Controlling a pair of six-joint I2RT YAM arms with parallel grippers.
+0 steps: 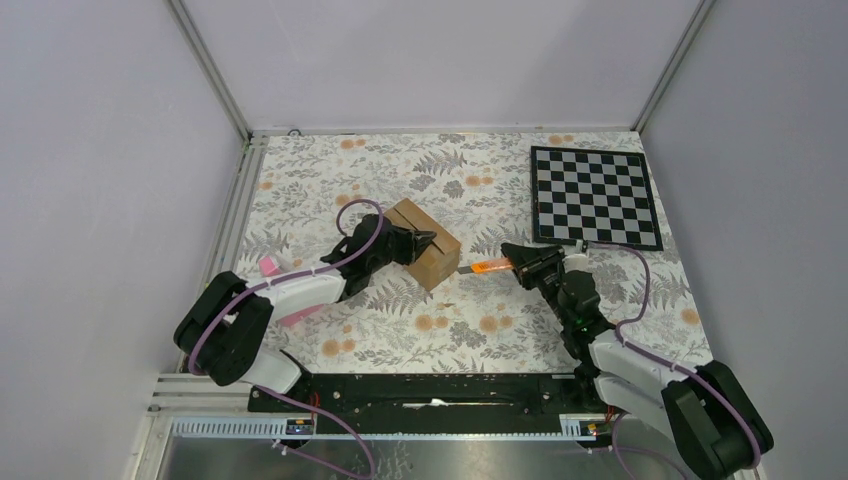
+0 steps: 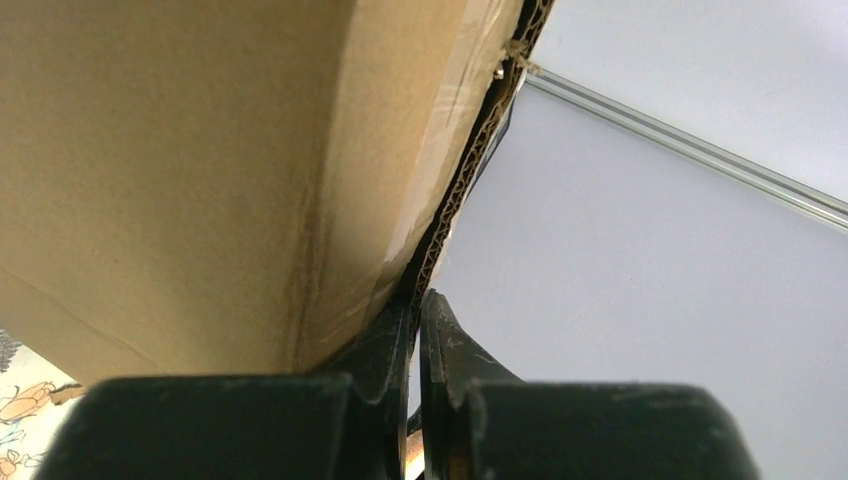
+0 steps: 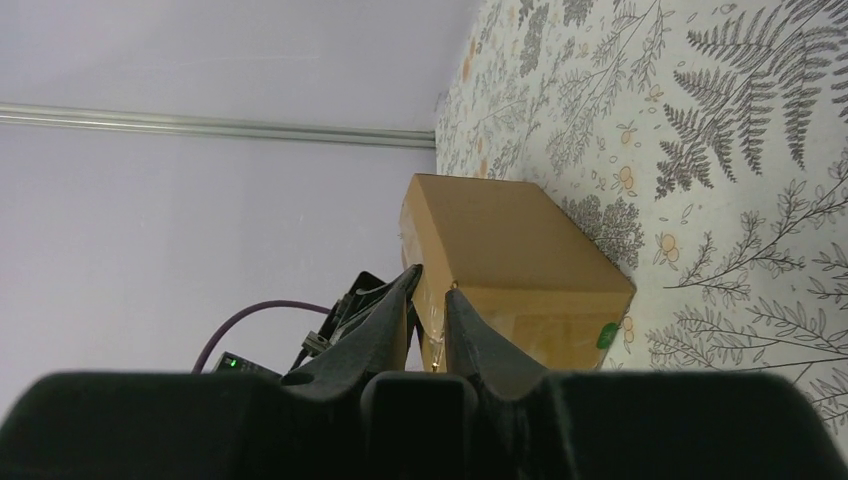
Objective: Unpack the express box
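The brown cardboard box [image 1: 439, 266] stands turned at an angle, left of the table's middle, with a dark slit along its top. At that slit is my left gripper [image 1: 430, 238], shut on a cardboard edge; the left wrist view shows the corrugated edge [image 2: 452, 200] running down to its fingertips. An orange utility knife [image 1: 490, 266] is gripped by my right gripper [image 1: 513, 260], its blade pointing left at the box's right side, a small distance off or just reaching it. In the right wrist view the knife itself is hard to make out between the fingers.
A black-and-white checkerboard [image 1: 597, 198] lies at the back right. Pink pieces [image 1: 269, 266] lie on the left, partly behind my left arm. The patterned tabletop is clear behind the box and in front of it.
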